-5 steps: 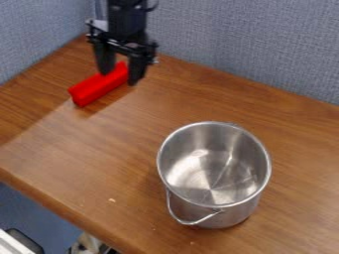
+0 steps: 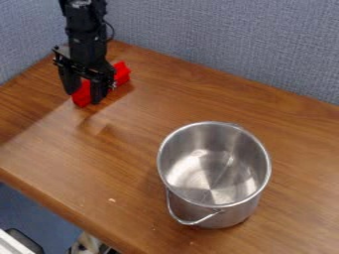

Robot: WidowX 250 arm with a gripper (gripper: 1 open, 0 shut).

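My black gripper (image 2: pixel 85 81) is down at the upper left of the table, over a red elongated object (image 2: pixel 119 73). The red object lies on the wood, partly hidden behind the gripper's fingers. Whether the fingers are closed on it is unclear. A steel bucket (image 2: pixel 213 169) with a wire handle stands at the lower right.
The wooden table (image 2: pixel 252 89) is otherwise clear across its middle and right. Grey-blue padded walls (image 2: pixel 225 40) line the back and left. Something black and white sits at the bottom-left corner, below the table edge.
My gripper has moved left and lower onto the red object, which it now covers more. The bucket has not moved.
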